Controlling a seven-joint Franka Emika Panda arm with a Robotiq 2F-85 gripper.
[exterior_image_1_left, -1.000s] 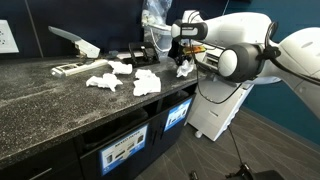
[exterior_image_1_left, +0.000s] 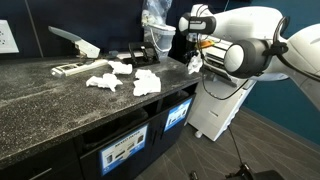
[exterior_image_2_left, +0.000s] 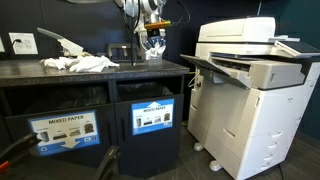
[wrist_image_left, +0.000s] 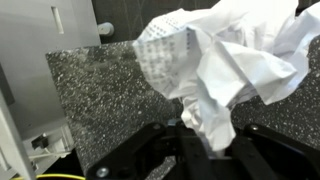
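A crumpled sheet of white printed paper (wrist_image_left: 225, 62) fills the upper middle of the wrist view, pinched at its lower end by my gripper, which is shut on it. In exterior view 1 the held paper (exterior_image_1_left: 195, 64) hangs below the gripper at the right end of the dark speckled counter. More crumpled white papers lie to the left on that counter, among them one sheet (exterior_image_1_left: 146, 82) near the front edge and another (exterior_image_1_left: 104, 81) farther left.
Bins under the counter carry blue "mixed paper" labels (exterior_image_2_left: 152, 116). A large white printer (exterior_image_2_left: 250, 85) stands just past the counter's right end. At the back are a paper cutter (exterior_image_1_left: 76, 43), a stapler-like tool (exterior_image_1_left: 75, 68) and a dark hole punch (exterior_image_1_left: 143, 55).
The held paper has moved to the right along the counter and now hangs a little higher. The arm has shifted with it; the other papers lie where they were.
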